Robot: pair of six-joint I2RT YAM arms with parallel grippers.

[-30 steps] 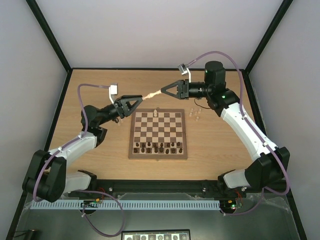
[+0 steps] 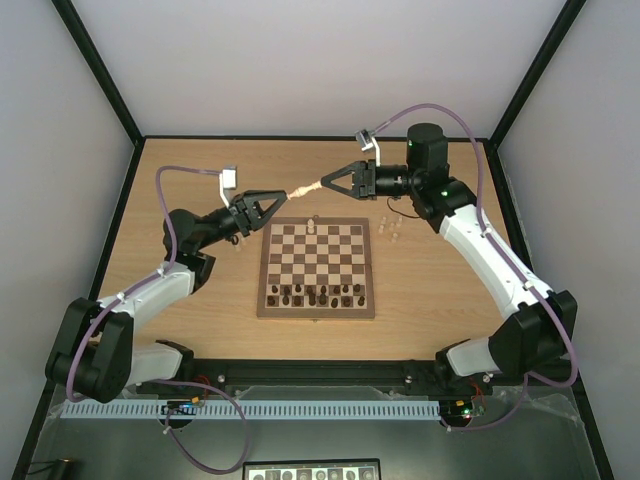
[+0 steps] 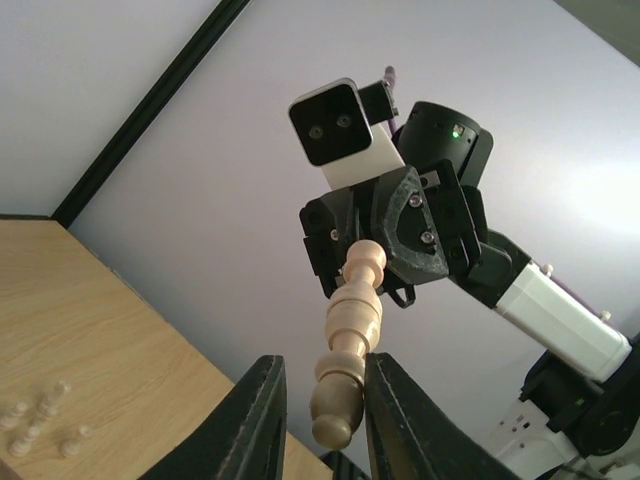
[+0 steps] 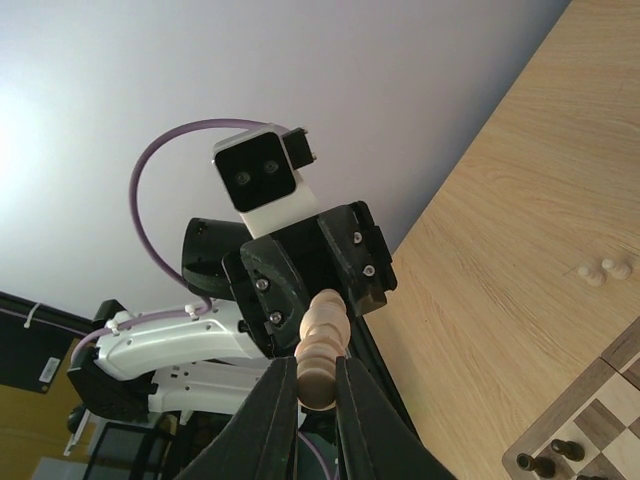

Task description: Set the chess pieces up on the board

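Observation:
A light wooden chess piece (image 2: 304, 190) is held in the air between the two arms, above the far edge of the chessboard (image 2: 265, 268). At its right end, my right gripper is shut on it. The other end lies between the fingers of my left gripper, which stands open; a gap shows between the piece and the left-hand finger (image 3: 268, 400). The right-hand finger is close beside the piece, and touching cannot be told. Dark pieces (image 2: 311, 297) line the board's near rows, and one light piece (image 2: 311, 226) stands at the far side.
Several loose light pieces (image 2: 390, 228) stand on the table right of the board. A couple more (image 4: 604, 270) are on the left side, partly behind the left gripper in the top view. Bare table (image 2: 440, 290) lies right of the board's near half.

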